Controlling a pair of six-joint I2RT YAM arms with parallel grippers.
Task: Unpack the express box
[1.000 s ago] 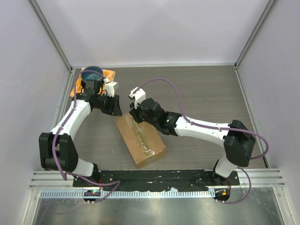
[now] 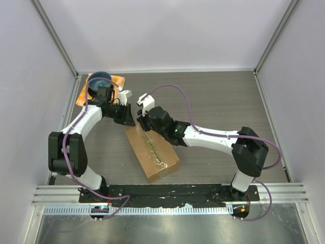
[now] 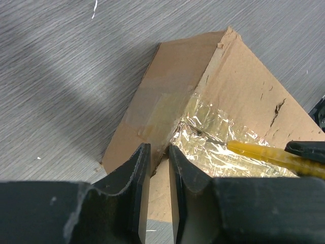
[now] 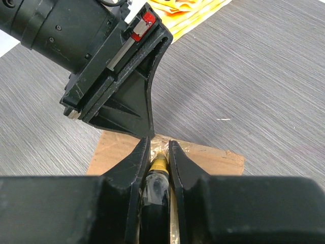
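The brown cardboard box (image 2: 161,150) lies on the grey floor with clear tape (image 3: 228,134) along its seam. My right gripper is shut on a yellow-and-black tool (image 3: 266,156) with a thin metal shaft, whose tip meets the tape close to the box's far edge. At that same edge is my left gripper, its fingers part open with a narrow gap. Cardboard shows between the left fingers, and whether they touch the box I cannot tell. The box's contents are hidden.
In the far left corner a dark blue bowl (image 2: 100,80) stands on an orange-yellow cloth (image 2: 120,81). Both gripper heads are close together above the box's far end. Bare floor (image 2: 223,101) stretches away at the right and back.
My left gripper has come right and slightly toward the front, to the box's far edge. The right gripper has shifted slightly left with the tool. The box appears still.
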